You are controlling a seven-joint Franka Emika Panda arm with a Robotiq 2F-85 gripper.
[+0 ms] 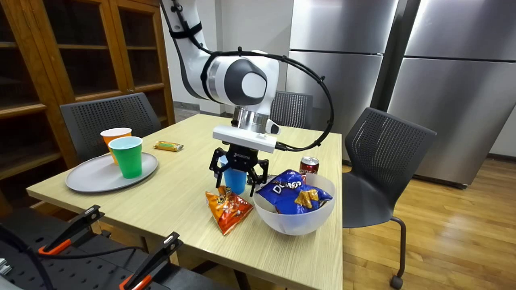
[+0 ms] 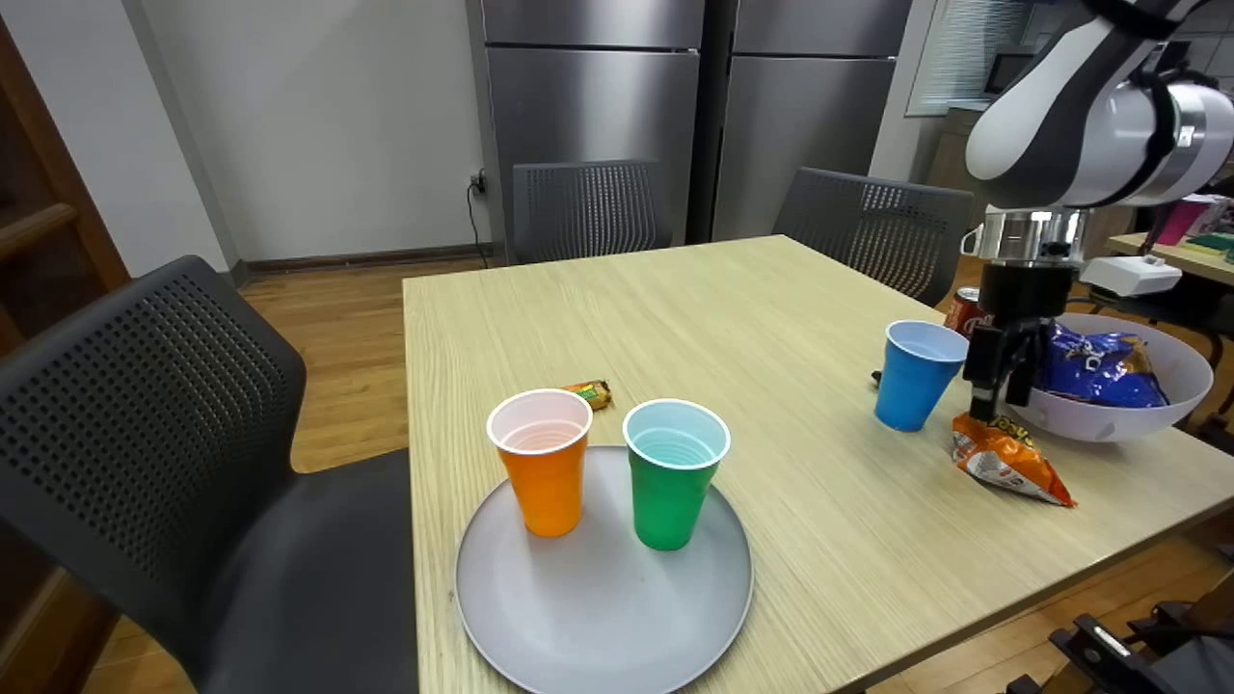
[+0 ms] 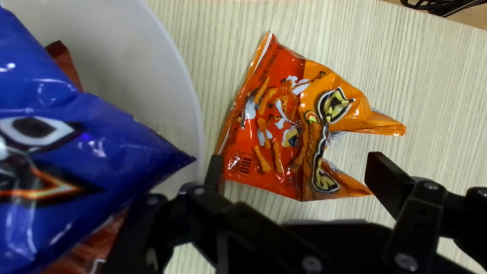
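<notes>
An orange-red chip bag (image 1: 228, 210) lies on the table just left of a white translucent bowl (image 1: 293, 225). My open gripper (image 1: 234, 192) is low over the table near the bag, its fingers spread wide. In the wrist view the bag (image 3: 283, 132) spans most of the gap between the fingertips, with one black fingertip (image 3: 213, 171) by its lower left corner, close to the bowl's rim. Nothing is gripped. Inside the bowl rests a blue Doritos bag (image 1: 290, 192), and a reddish bag (image 3: 107, 242) shows beneath it.
A blue cup (image 2: 920, 376) stands close behind the gripper. Beside the bowl is a soda can (image 1: 309, 165). A grey plate (image 2: 602, 630) holds an orange cup (image 2: 540, 468) and a green cup (image 2: 671, 492); near it lies a small wrapped snack (image 1: 168, 146). The table's middle is clear.
</notes>
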